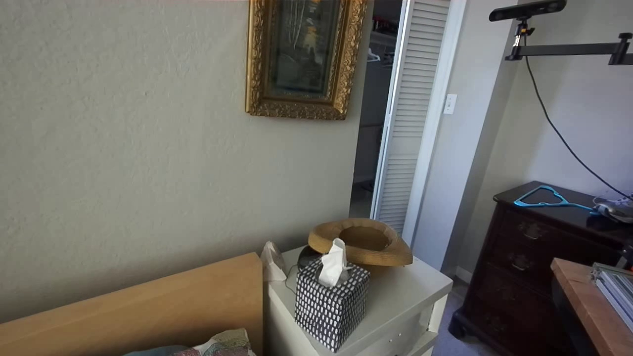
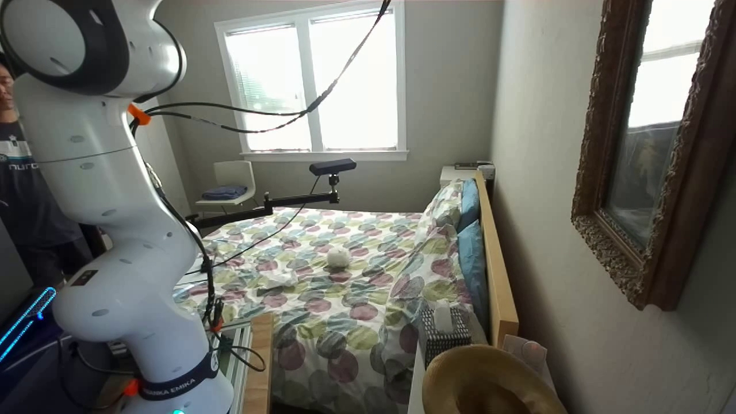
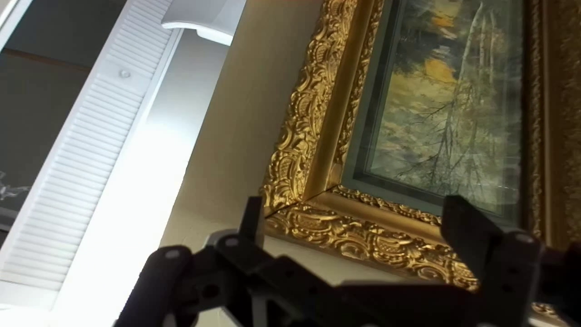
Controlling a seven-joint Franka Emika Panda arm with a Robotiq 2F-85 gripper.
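A tan brimmed hat [image 1: 391, 255] rests upside down on the white nightstand [image 1: 418, 285], behind and partly beside the patterned tissue box [image 1: 332, 302]. Seen from the other side, the same hat [image 2: 448, 386] fills the bottom of the second exterior view. In the wrist view my gripper stands open, its dark fingers wide apart and nothing between them. Beyond the fingers is the gold-framed picture [image 3: 376, 240] on the wall. Neither exterior view shows the gripper itself; only the white arm [image 2: 117, 193] appears in the second one.
A wooden headboard [image 1: 178, 296] stands left of the nightstand. A louvered door [image 1: 406, 136] lies beyond it, and a dark dresser [image 1: 504, 255] with a blue hanger [image 1: 543, 199] is to the right. The patterned bed [image 2: 331, 324] takes up the room's middle. A person [image 2: 34, 186] stands at the far left.
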